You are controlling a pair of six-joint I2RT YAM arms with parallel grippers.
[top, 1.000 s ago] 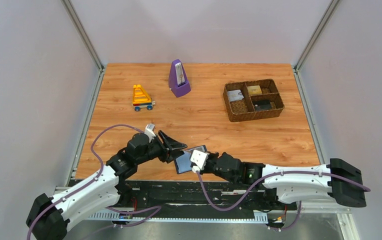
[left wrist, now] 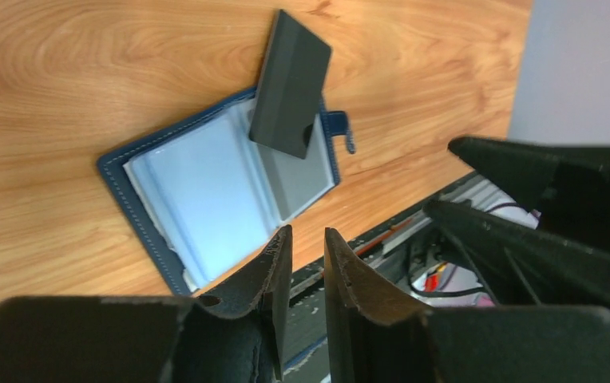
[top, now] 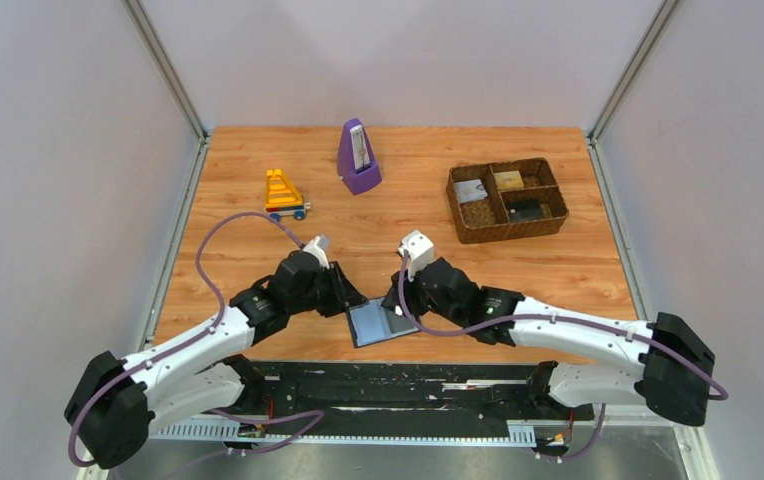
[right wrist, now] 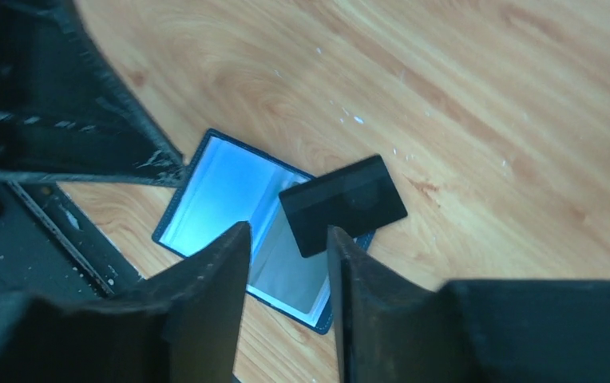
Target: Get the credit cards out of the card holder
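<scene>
The blue card holder (left wrist: 206,187) lies spread out on the table near its front edge. A black credit card (left wrist: 290,84) rests across the holder's grey side, with its other end sticking out past the holder's edge over the wood. My left gripper is above the holder, its fingers a little apart and nothing between them. From the other side, my right gripper stands open and empty over the holder, with the card (right wrist: 343,203) below its tips. Whether anything else sits inside the sleeves, I cannot tell.
A woven basket (top: 506,232) with divided compartments holds a few items at the back right. Towards the back stand a purple metronome (top: 360,180) and a yellow toy (top: 280,190). Both grippers are close together; the wooden table (top: 408,205) behind them holds a basket, a metronome and a toy.
My right gripper dropped the black credit card, which landed half on the card holder and half off it. Both arms have shifted, and the left fingers are closer together.
</scene>
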